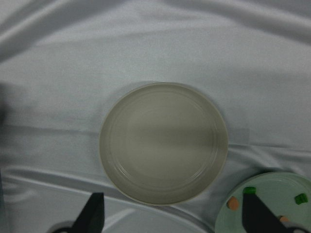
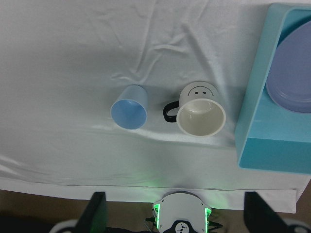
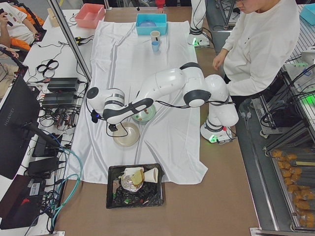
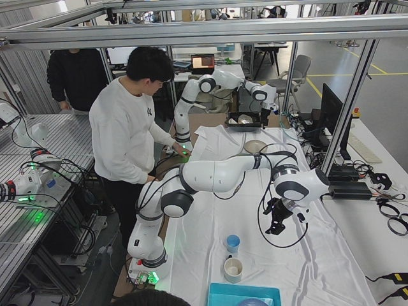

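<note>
A beige plate (image 1: pixel 163 143) lies on the white cloth beside a green plate (image 1: pixel 262 204) with small green and orange pieces. My left gripper is open above them, with nothing between its fingers. In the right wrist view, my right gripper is open and empty above a blue cup (image 2: pixel 128 109), a smiley mug (image 2: pixel 200 114) with a black handle, and a blue bin (image 2: pixel 272 153) holding a purple plate (image 2: pixel 291 68).
A black lined tray (image 3: pixel 113 196) with crumpled items stands at the cloth's near end in the camera left view. A person (image 4: pixel 124 127) stands beside the table, a hand near its edge. Cables and equipment crowd the opposite side.
</note>
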